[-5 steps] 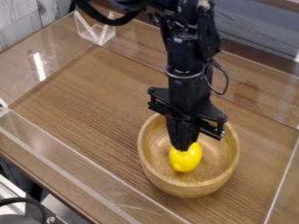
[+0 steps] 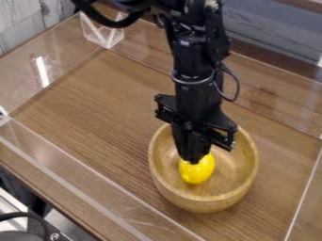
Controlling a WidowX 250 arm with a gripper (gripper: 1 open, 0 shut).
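A yellow oval object (image 2: 197, 169) lies in a round wooden bowl (image 2: 202, 200) at the lower middle of the camera view. My black gripper (image 2: 191, 151) hangs over the bowl from above, its tip just above the yellow object or touching it; which, I cannot tell. The arm covers the back part of the bowl, and whether the fingers are open or shut is unclear.
Bare wooden table (image 2: 88, 132) stretches to the left of the bowl. A clear container (image 2: 104, 28) stands at the back left. Black cables show at the lower left corner. Walls edge the table at the back.
The gripper and arm have shifted very slightly to the left. The bowl and yellow object look almost unchanged.
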